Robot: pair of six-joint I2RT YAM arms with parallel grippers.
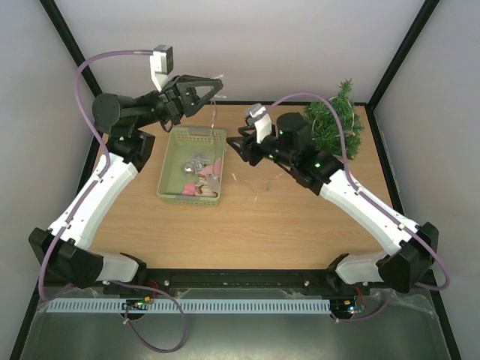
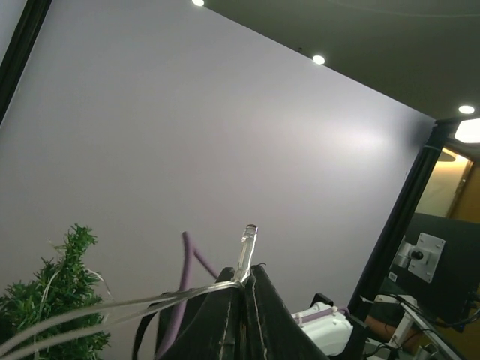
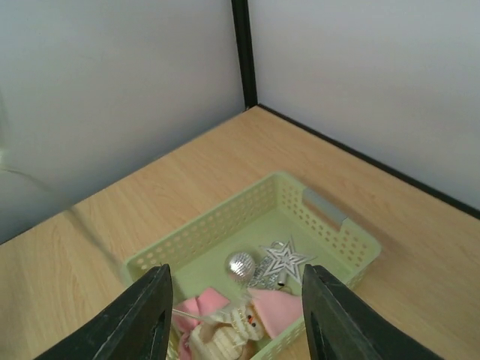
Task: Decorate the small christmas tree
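Observation:
My left gripper [image 1: 215,84] is raised above the basket's back end, shut on a clear thin strand [image 2: 247,247], which hangs down toward the basket. My right gripper [image 1: 234,142] stands open beside the green basket [image 1: 169,150], its fingertips aimed at it in the right wrist view. The basket holds a silver ball [image 3: 241,265], a silver star [image 3: 285,260], pink pieces [image 3: 276,307] and a small figure [image 3: 225,337]. The small green tree [image 1: 330,131] stands at the back right, partly behind the right arm, with strands on it [image 2: 46,285].
The wooden table [image 1: 262,232] is clear across its front. Thin clear strands hang in the air over the table between basket and tree. Pale walls with black posts border the table at back and sides.

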